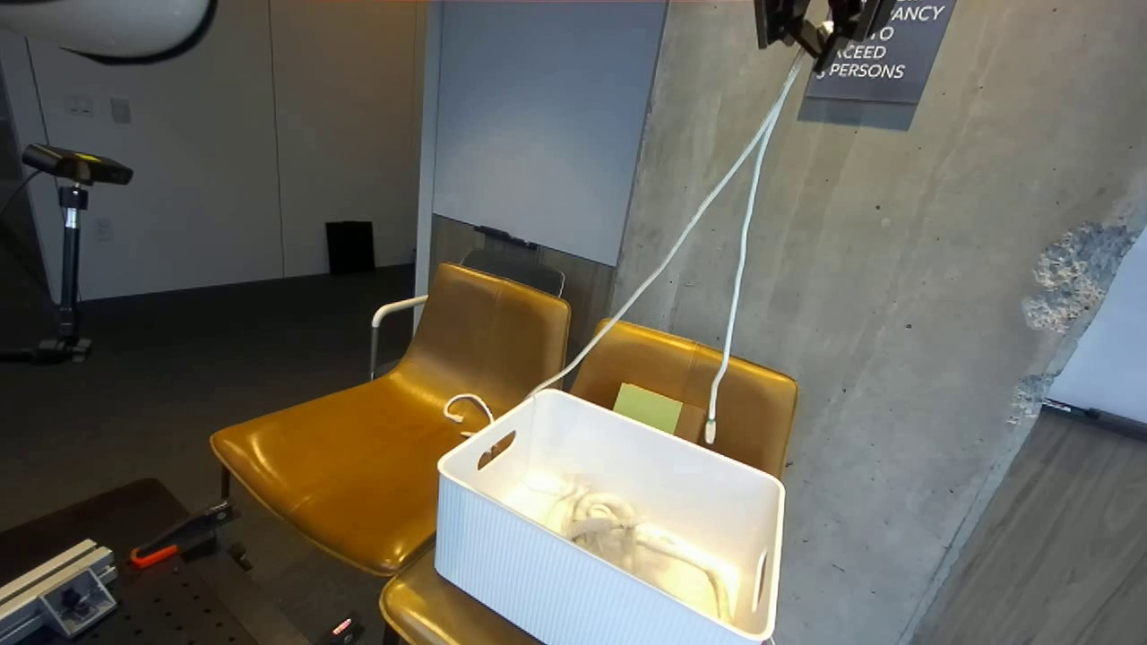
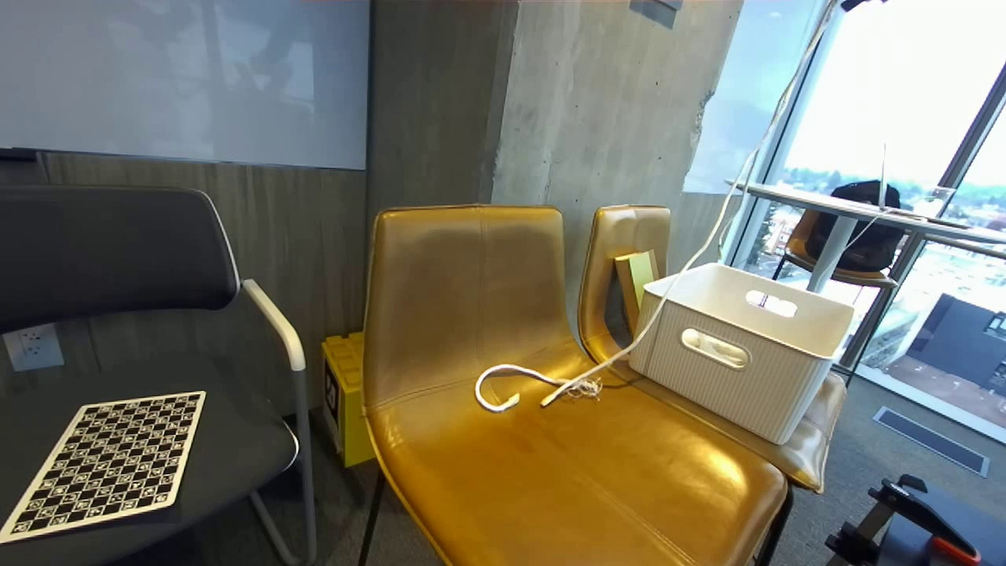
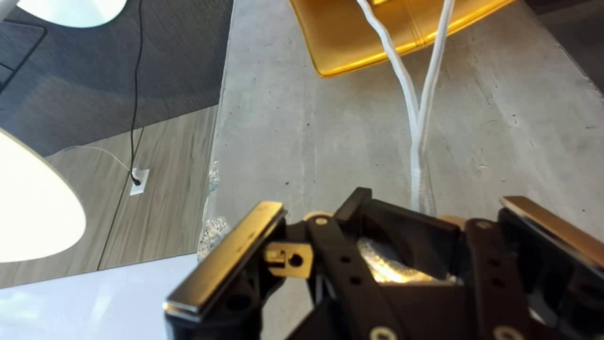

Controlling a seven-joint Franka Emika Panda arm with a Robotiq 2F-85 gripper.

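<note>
My gripper [image 1: 823, 43] is at the top edge of exterior view 1, high in front of the concrete wall, shut on a thin white rope [image 1: 688, 231]. Two strands hang from it: one ends free above the bin's far rim, by the right chair's back; the other slants down left behind the bin. In exterior view 2 the rope [image 2: 703, 250] reaches the left chair's seat, beside a loose curled rope piece [image 2: 509, 369]. The wrist view shows both strands [image 3: 420, 127] meeting at the gripper; the grip itself is partly hidden. More rope [image 1: 602, 516] lies coiled inside the white bin [image 1: 516, 554].
The bin rests on the right tan chair [image 1: 699, 371]; the left tan chair [image 1: 355, 457] adjoins it. A green-and-brown box [image 1: 648, 408] leans behind the bin. A dark clamp [image 1: 183, 537] lies at lower left. The wall [image 1: 892, 355] rises close behind.
</note>
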